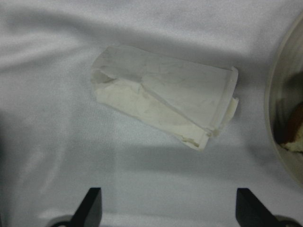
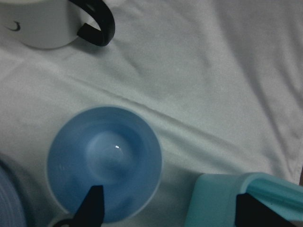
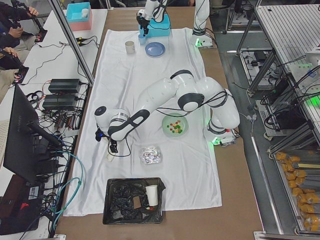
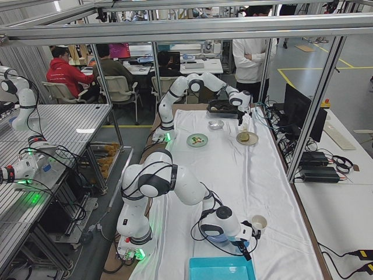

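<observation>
My left gripper hangs open over the white cloth, with a crushed white paper cup [image 1: 163, 92] below it and a plate [image 1: 279, 153] holding bread at the right edge of the left wrist view. My right gripper is open above a blue cup [image 2: 104, 151], which stands beside a turquoise bin [image 2: 210, 198]. A white mug [image 2: 45, 23] with a black handle stands behind the blue cup, and a blue plate [image 2: 10, 198] is at the lower left of the right wrist view.
A green plate [image 3: 174, 125] with small food pieces and a foil container [image 3: 150, 155] lie near the left arm. A black lined tray [image 3: 132, 200] with a white cup sits at the left arm's end of the cloth. The middle of the cloth is mostly clear.
</observation>
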